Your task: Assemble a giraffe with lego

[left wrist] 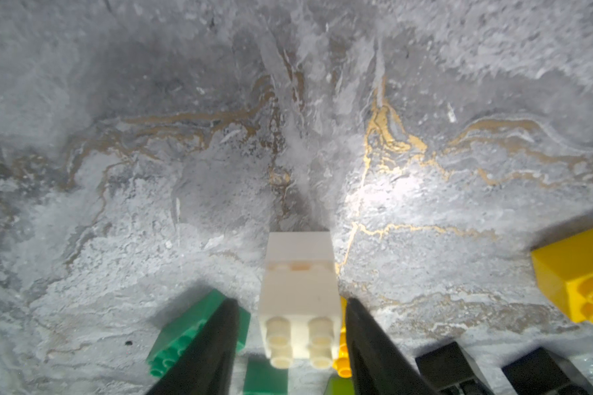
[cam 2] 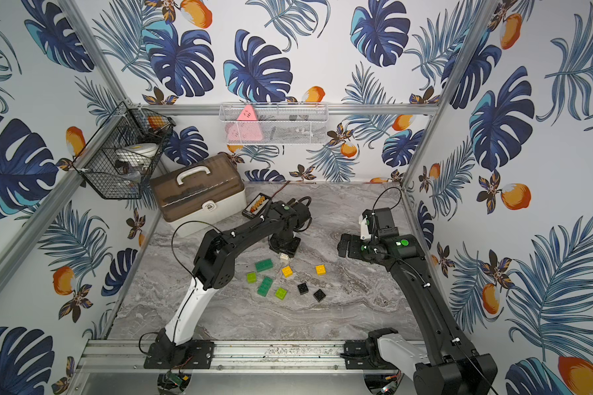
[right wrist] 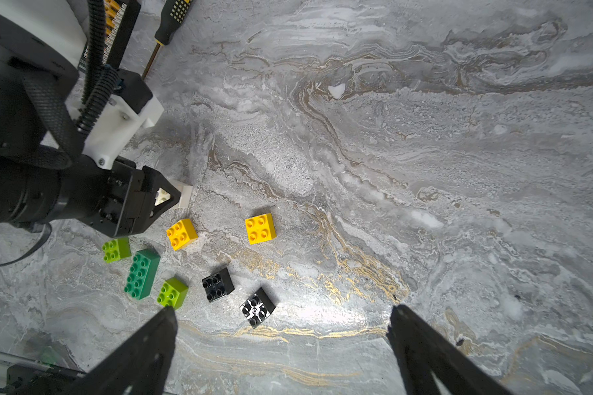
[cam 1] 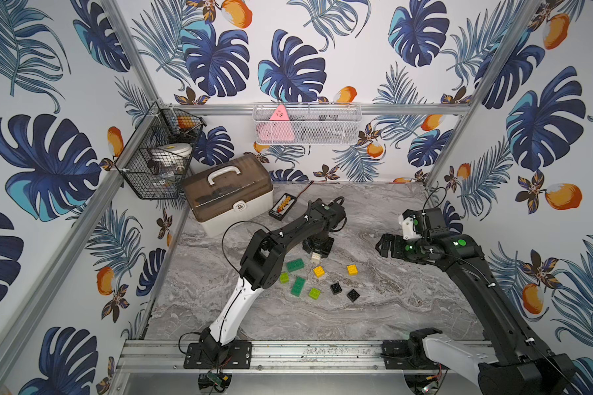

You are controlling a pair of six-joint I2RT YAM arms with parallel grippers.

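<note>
A stack of white bricks point(left wrist: 299, 289) stands on the table in the left wrist view, studs facing the camera. My left gripper is part open around it, one finger on each side, with a visible gap at the left. Around them are dark green bricks point(cam 1: 295, 264), light green bricks point(cam 1: 315, 293), yellow bricks point(cam 1: 352, 269) and black bricks point(cam 1: 336, 288), all lying apart. One yellow brick point(right wrist: 182, 233) is close by the white stack. To the right of the bricks, my right gripper hangs open and empty above the table.
A brown-lidded toolbox point(cam 1: 229, 191) stands at the back left. Beside it lie a small black case point(cam 1: 282, 206) and a screwdriver point(right wrist: 168, 26). The table's right half is bare beneath my right arm.
</note>
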